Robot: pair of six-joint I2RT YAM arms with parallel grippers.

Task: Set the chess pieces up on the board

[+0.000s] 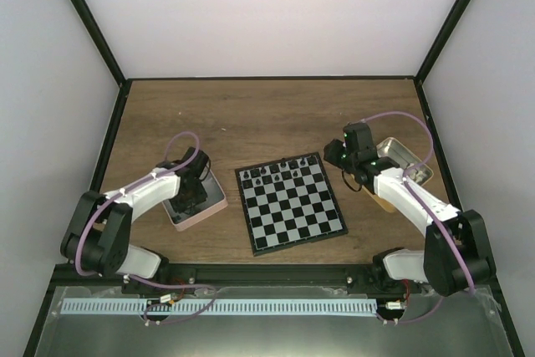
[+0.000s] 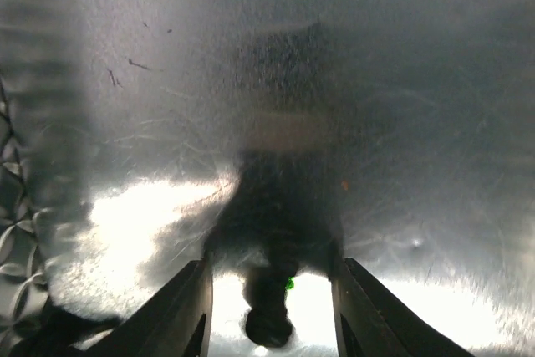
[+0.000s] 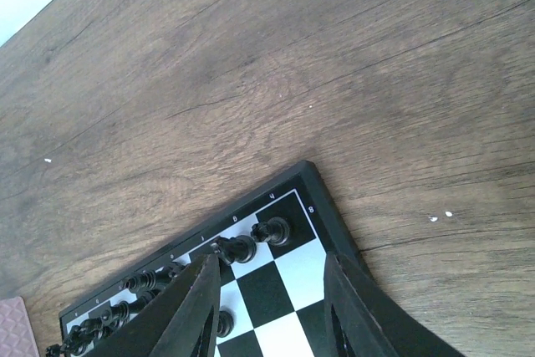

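Observation:
The chessboard [image 1: 291, 215] has several dark pieces along its far rows. In the left wrist view, my left gripper stands open inside the metal-lined left box [image 1: 206, 215], around a dark piece [image 2: 269, 323] lying between its fingertips; I cannot tell that it touches it. In the right wrist view, my right gripper is open above the board's far right corner, with dark pieces [image 3: 273, 230] below it.
A tray [image 1: 399, 152] with light pieces stands at the right, partly behind my right arm. The wooden table [image 1: 251, 114] is clear beyond the board.

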